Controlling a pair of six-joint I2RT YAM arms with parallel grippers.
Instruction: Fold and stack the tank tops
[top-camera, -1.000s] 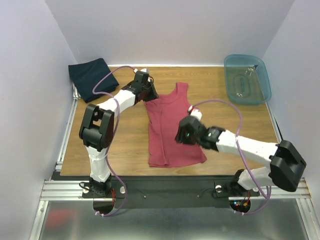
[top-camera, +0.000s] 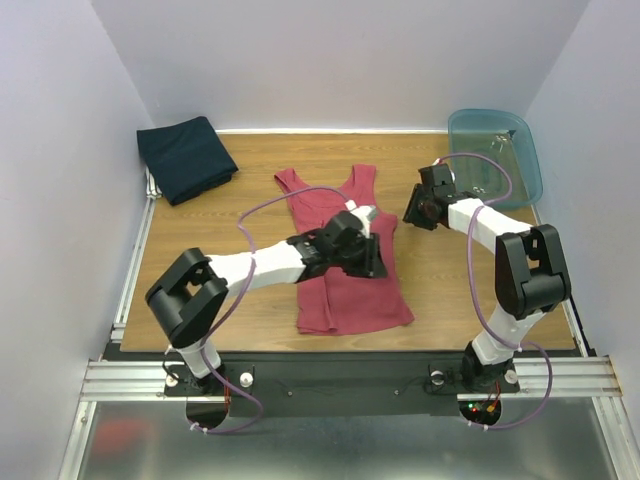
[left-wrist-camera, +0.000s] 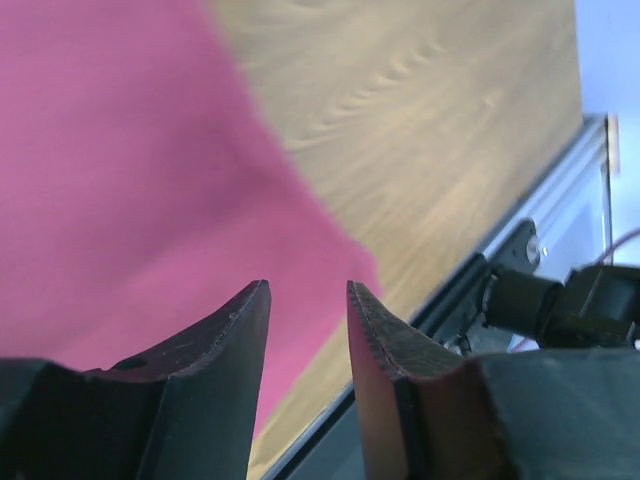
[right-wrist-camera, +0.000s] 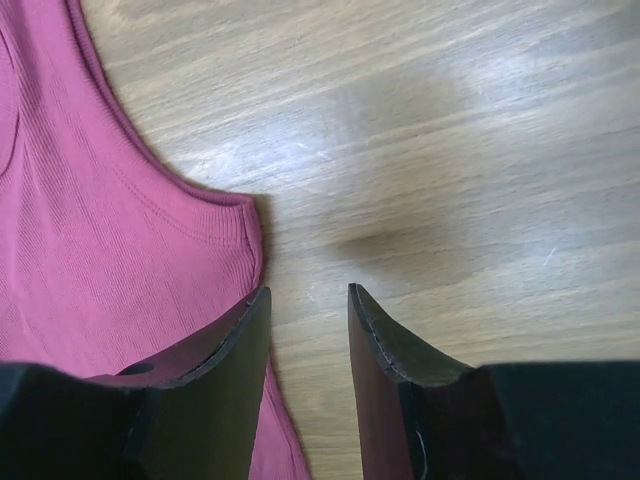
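A maroon tank top (top-camera: 350, 300) lies spread on the wooden table, its left side folded inward in a long strip. My left gripper (top-camera: 362, 262) is over its right middle; in the left wrist view its fingers (left-wrist-camera: 225, 350) stand apart above the blurred fabric near a lower corner. My right gripper (top-camera: 418, 208) is just right of the top's upper right edge; in the right wrist view its open fingers are above bare wood beside the armhole edge (right-wrist-camera: 235, 220).
A folded dark navy cloth (top-camera: 185, 160) lies at the back left. A clear blue-green bin (top-camera: 525, 170) stands at the back right. Bare table (top-camera: 190, 240) surrounds the top on both sides.
My left gripper has moved from the top's upper left down and right to its right middle. My right gripper has moved up and right, to just off the top's right edge.
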